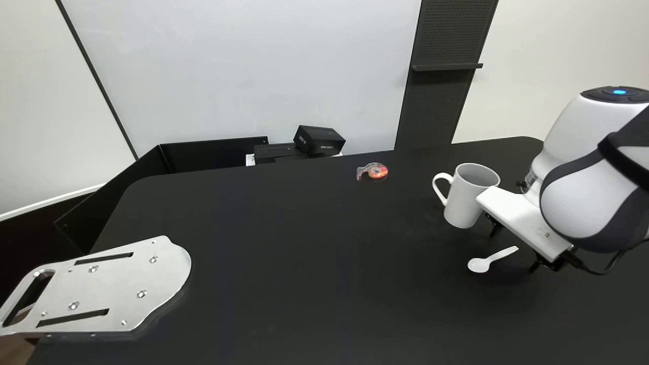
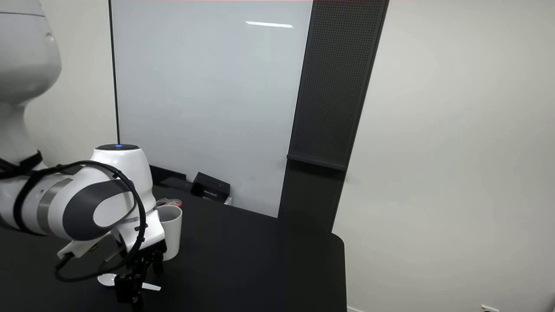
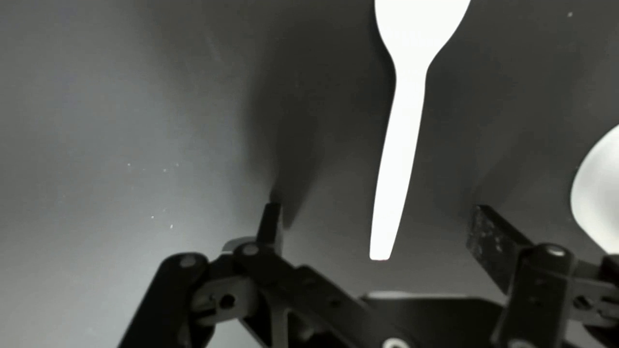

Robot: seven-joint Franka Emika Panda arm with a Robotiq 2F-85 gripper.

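Note:
A white spoon (image 1: 493, 259) lies flat on the black table, its bowl toward the left in exterior view 1. My gripper stands open low above the table, with the spoon's handle (image 3: 400, 151) in the gap between its spread fingers, touching neither. The white mug (image 1: 467, 197) stands upright just behind and to the left of the gripper. In exterior view 2 the arm covers part of the mug (image 2: 171, 234) and the gripper crosses in front of the spoon (image 2: 106, 280). Only the mug's edge (image 3: 600, 188) shows at the right of the wrist view.
A tape dispenser (image 1: 372, 171) sits near the table's back edge. A silver metal plate (image 1: 115, 283) is at the left. Beyond the back edge is a black box (image 1: 319, 140). The table's middle is clear.

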